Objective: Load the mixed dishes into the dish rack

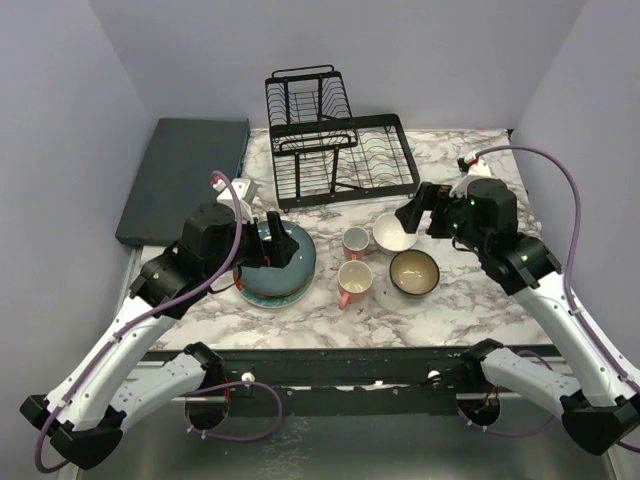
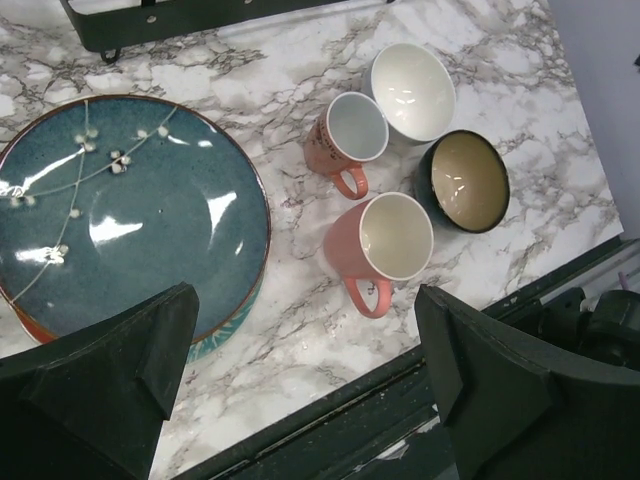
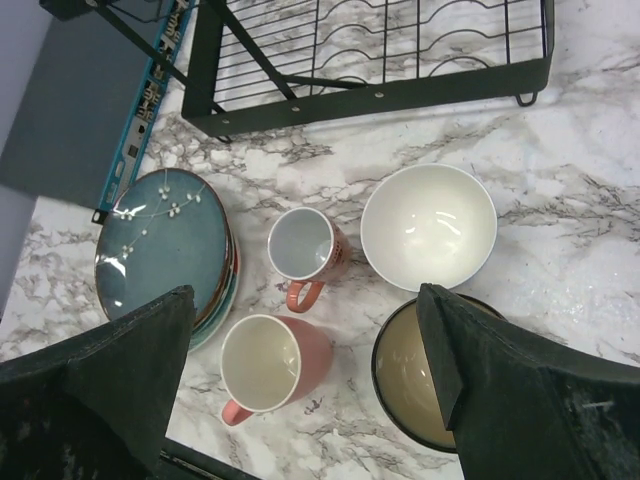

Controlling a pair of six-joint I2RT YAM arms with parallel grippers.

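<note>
A stack of plates, a blue one [image 1: 290, 268] on top, lies on the left of the marble counter, under my open left gripper [image 1: 273, 250]. In the middle stand a small pink mug [image 2: 330, 150] and a larger pink mug [image 2: 350, 245]. To their right are a white bowl [image 3: 428, 225] and a brown dark-rimmed bowl [image 3: 405, 370]. My right gripper [image 1: 420, 207] hangs open above the bowls, nothing between its fingers. The black two-tier dish rack [image 1: 370, 185] stands at the back, with no dishes in it.
A dark flat board [image 1: 175, 170] lies left of the rack, on the counter's back left corner. Grey walls [image 1: 80, 180] bound the sides and back. Bare counter shows right of the bowls and in front of the plates.
</note>
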